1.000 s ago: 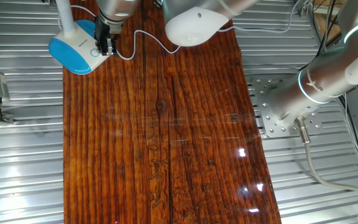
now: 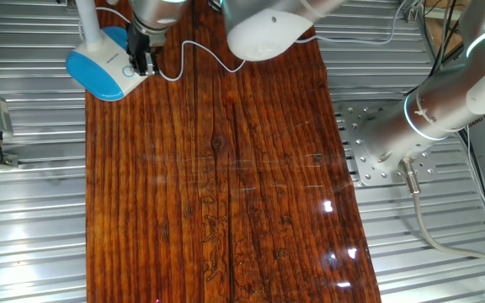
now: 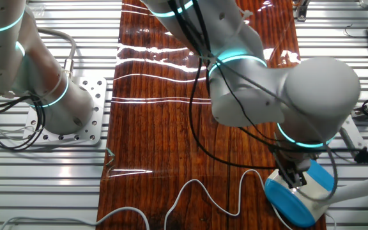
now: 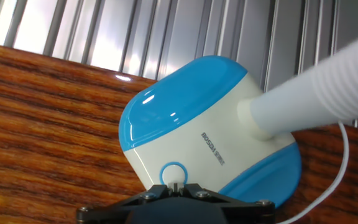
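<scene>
A lamp base (image 4: pixel 185 121), white with blue ends, fills the middle of the wrist view, and its ribbed white neck (image 4: pixel 334 84) runs off to the right. On the base is a round white button (image 4: pixel 174 173) with a blue ring. My gripper is shut, its fingertips together at the near edge of the button and partly over it. Nothing shows between them. Exterior view 1 has the gripper (image 2: pixel 149 71) at the right side of the base (image 2: pixel 108 66); whether it touches the button cannot be told.
A white cable (image 2: pixel 213 52) curves across the wooden table (image 2: pixel 217 185) beside the gripper. The table's middle and front are clear. Dark cables (image 3: pixel 197 128) hang along the arm. The lamp stands near the table's edge, with metal slats (image 4: pixel 166 31) beyond.
The lamp and cable have not visibly moved.
</scene>
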